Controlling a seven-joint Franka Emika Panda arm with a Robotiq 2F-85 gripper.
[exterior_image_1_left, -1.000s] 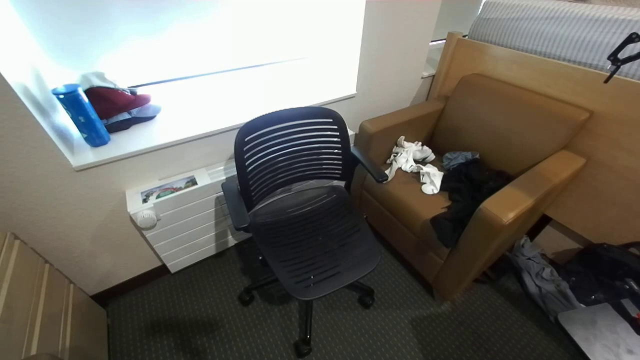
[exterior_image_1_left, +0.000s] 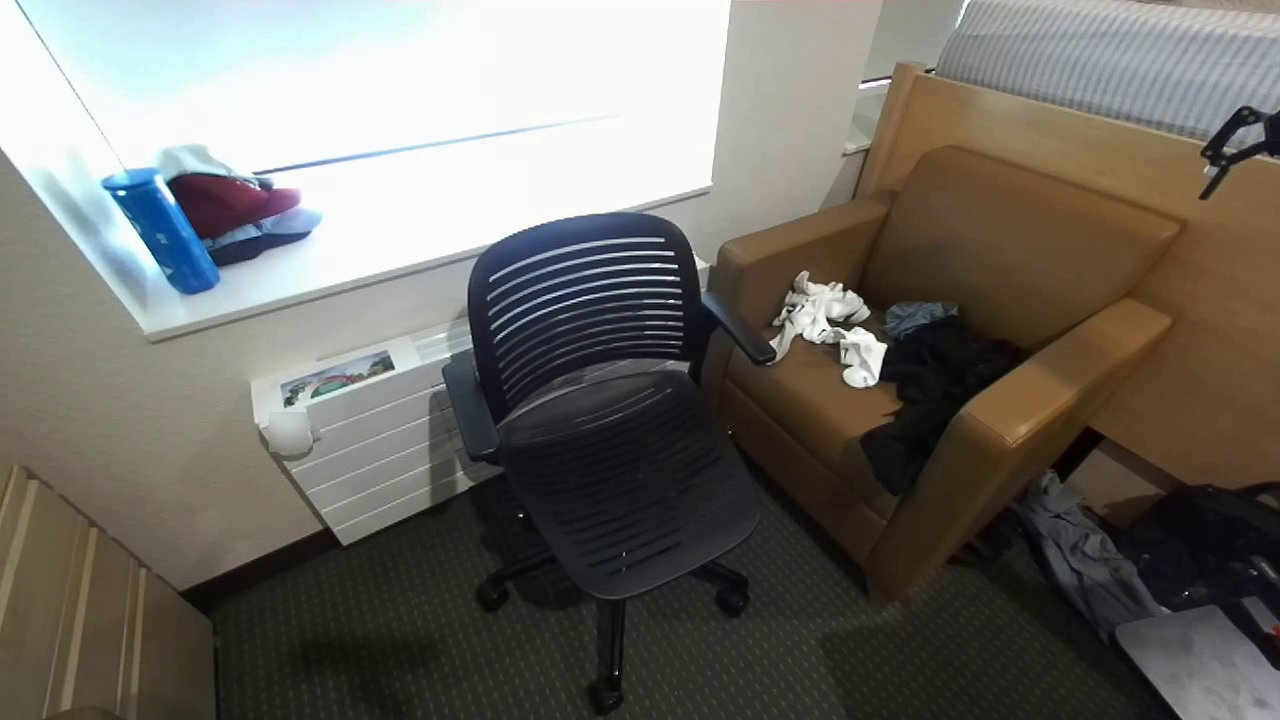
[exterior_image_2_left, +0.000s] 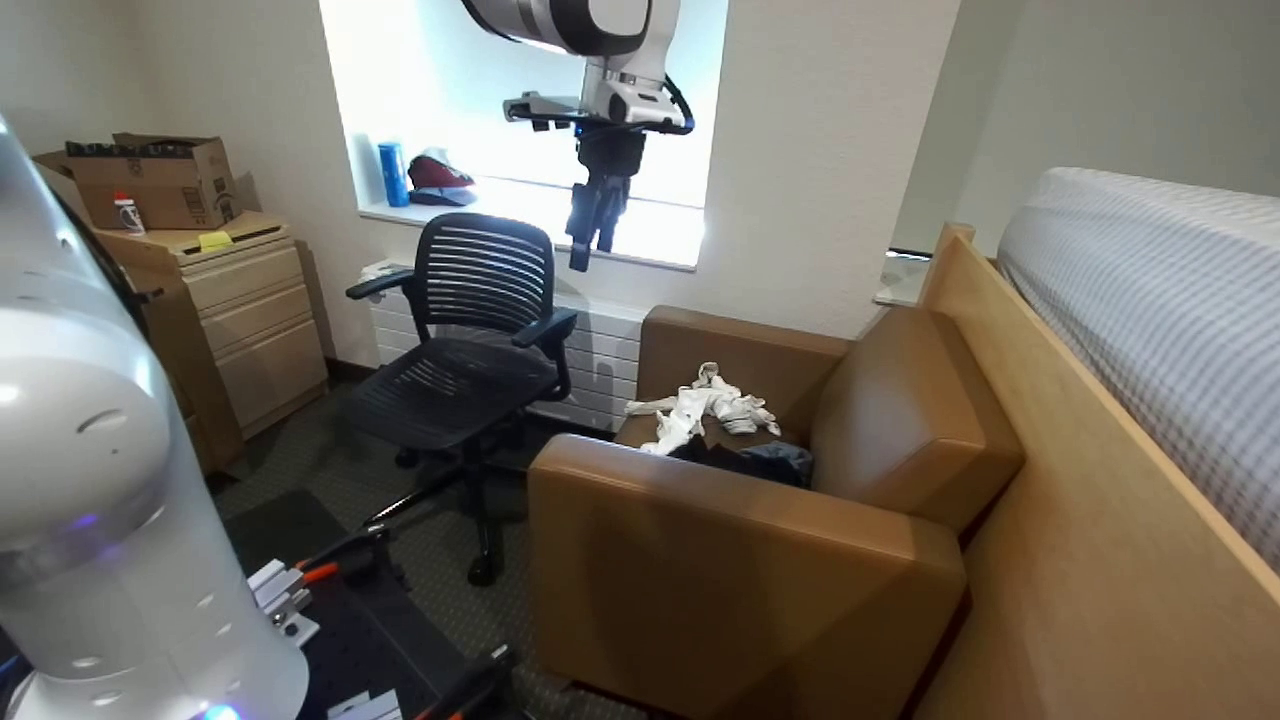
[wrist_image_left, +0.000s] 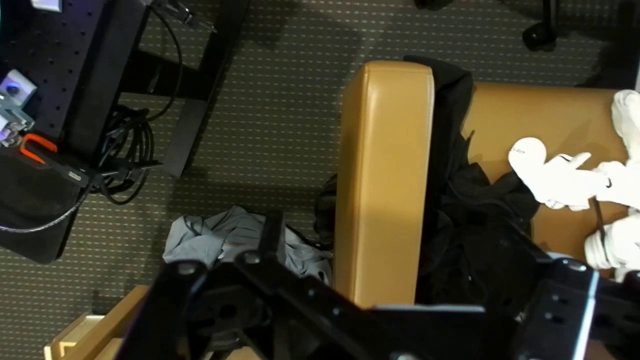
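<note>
In exterior view 2, my gripper (exterior_image_2_left: 596, 234) hangs fingers-down in the air above the armchair, in front of the window. It appears open in the wrist view, its dark fingers (wrist_image_left: 274, 233) set wide apart with nothing visible between them. On the brown armchair (exterior_image_1_left: 1044, 228) lie white socks (exterior_image_1_left: 819, 314), a black garment (exterior_image_1_left: 942, 382) and a bluish-grey cloth (exterior_image_1_left: 920, 316). The wrist view looks down on the black garment (wrist_image_left: 480, 240) and white socks (wrist_image_left: 558, 180), well below my gripper.
A black swivel chair (exterior_image_1_left: 612, 480) stands beside the armchair. The armrest (wrist_image_left: 384, 180) rises under my gripper. Grey clothing (wrist_image_left: 219, 237) lies on the floor beyond it. A wooden bed frame (exterior_image_2_left: 1104, 504) borders the armchair. Carpet shows free toward the black bench (wrist_image_left: 54, 72).
In exterior view 1, my gripper has come lower and slightly to the left at the right edge. The clothes and furniture are where they were.
</note>
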